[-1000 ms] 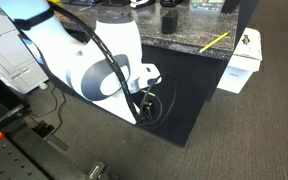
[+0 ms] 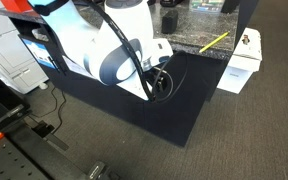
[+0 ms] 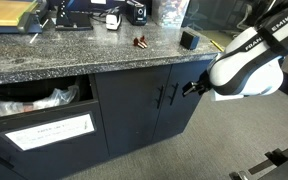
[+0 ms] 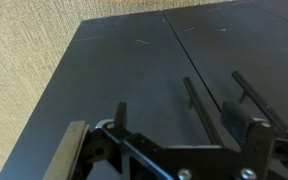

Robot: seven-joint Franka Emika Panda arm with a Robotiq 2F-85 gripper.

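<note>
Two dark cabinet doors stand closed under the countertop, each with a slim black bar handle. In the wrist view, one handle appears between my open fingers, while the other handle lies past the right finger. My gripper faces the doors and holds nothing. Exterior view 2 has the gripper just right of the handles, near the cabinet front; whether it touches anything cannot be told. In exterior view 1 the arm and cables partly hide the gripper.
Above the doors runs a granite countertop carrying a black block, small red items and other objects. An open drawer with a bag sits to the left. A white bin stands beside the cabinet; nearby carpet is clear.
In exterior view 1 the arm and its gripper have shifted right and up, toward the countertop. The cabinet and surrounding objects look the same.
</note>
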